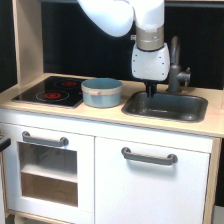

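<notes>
My gripper (151,89) points down over the left part of the sink, below the white hand of the arm (150,65). Its dark fingers are small against the dark basin, so how far apart they stand does not show. No object can be made out between them. On the counter to its left, between the stove and the sink, sits a round grey-blue pot (102,95), clear of the gripper.
The dark sink (185,108) is set into the wooden counter, with a tall dark faucet (176,68) behind it. A black stove (50,92) with red-ringed burners lies at the left. Cabinet doors with grey handles (150,156) form the front.
</notes>
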